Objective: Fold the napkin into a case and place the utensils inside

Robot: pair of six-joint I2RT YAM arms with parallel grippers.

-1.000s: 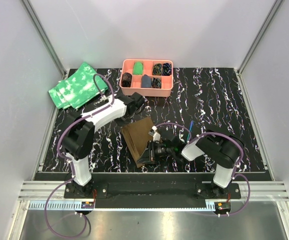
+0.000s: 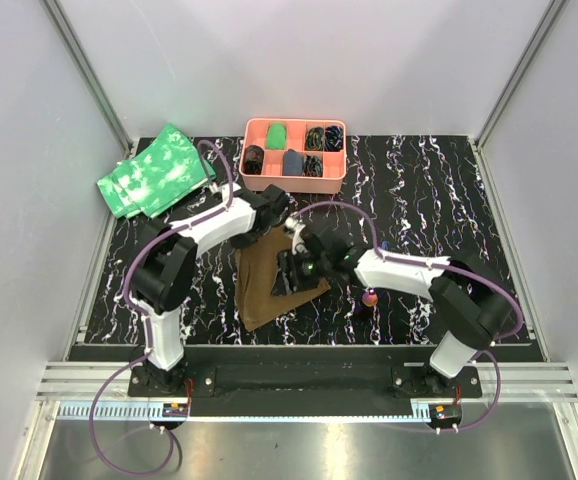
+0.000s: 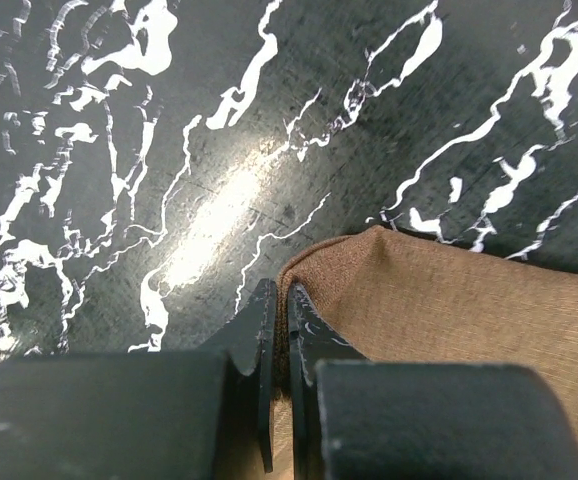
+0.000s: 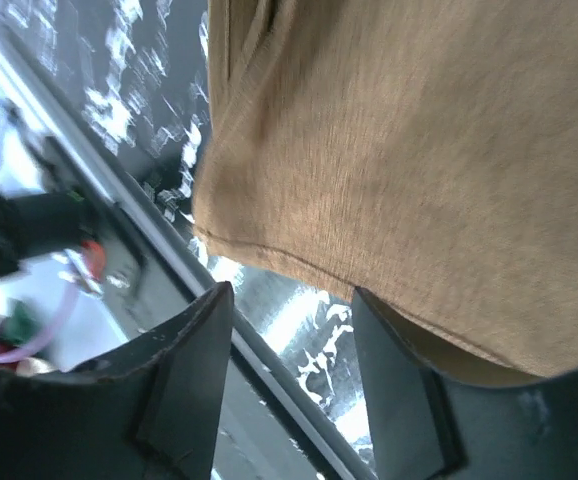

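The brown napkin lies on the dark marbled table, in front of the sectioned box, with a fold along its left side. In the left wrist view, my left gripper is shut on a pinched edge of the napkin near its corner. My right gripper stands open above the napkin's near part, its fingers apart with no cloth gripped. Beyond them the cloth's near edge shows in the right wrist view. A pink-orange end of an object, possibly a utensil, peeks out beside the right arm; the arm covers most of it.
A pink sectioned box with rolled cloths stands at the back. Green patterned cloths lie back left. The table's right side is clear. The table's near edge runs close to the napkin.
My right gripper has moved back and left from the napkin's near edge. The cloth's near part has spread out flatter.
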